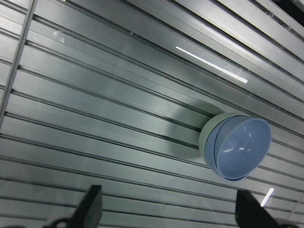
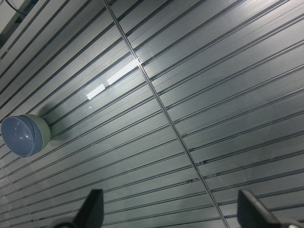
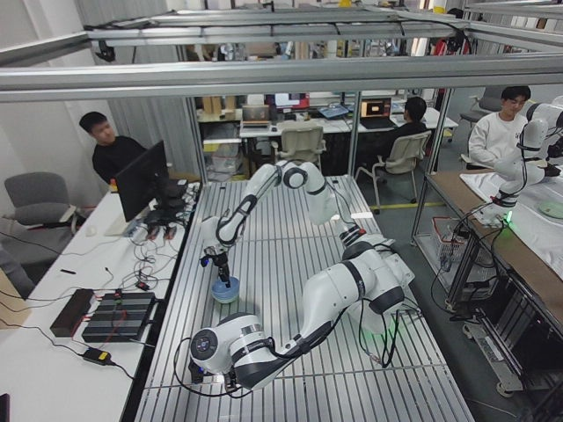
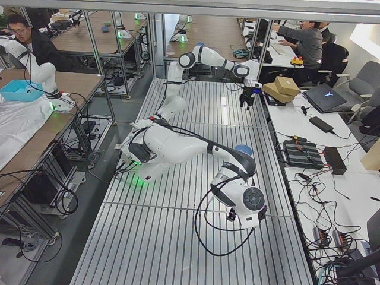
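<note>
A stack of nested bowls, blue inside pale green (image 3: 225,292) (image 1: 241,146) (image 2: 18,135), rests on the slatted metal table (image 3: 281,229). In the left wrist view it is right of centre; in the right wrist view, at the far left. My left gripper is open and empty above the table, with the bowls off to one side. My right gripper is also open and empty, high over bare slats. In the camera right view the bowls (image 4: 242,149) are partly hidden behind the nearer arm.
A side desk (image 3: 53,387) with electronics, cables and a monitor (image 3: 139,180) runs along the table. Aluminium frame bars (image 3: 281,75) cross overhead, and cables loop from the arms. The rest of the table is clear.
</note>
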